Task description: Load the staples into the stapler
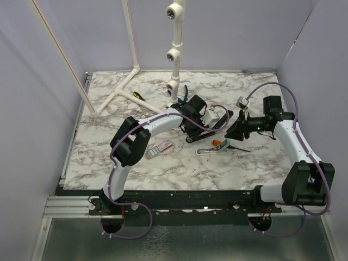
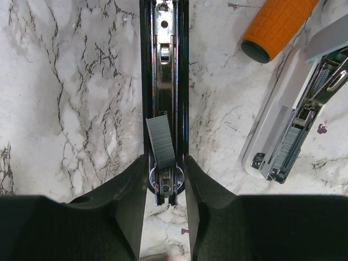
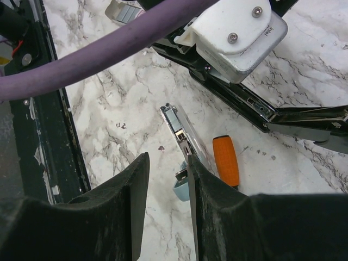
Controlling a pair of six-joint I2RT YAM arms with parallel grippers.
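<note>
In the left wrist view the long black stapler (image 2: pixel 165 87) lies with its metal staple channel exposed. A grey strip of staples (image 2: pixel 161 142) rests askew on that channel, its upper end swung left over the rail, not lined up with the slot. My left gripper stands open around the strip's lower end, with a gap on each side. From above, the left arm hides much of the stapler's near end. My right gripper is open and empty, over the table to the right of the stapler.
A small white stapler (image 2: pixel 272 122) with a raised blue-grey top lies close by. Beside it is an orange-handled tool (image 2: pixel 280 24). A staple box (image 1: pixel 159 149) sits to the left in the top view. The front of the table (image 1: pixel 163 176) is clear.
</note>
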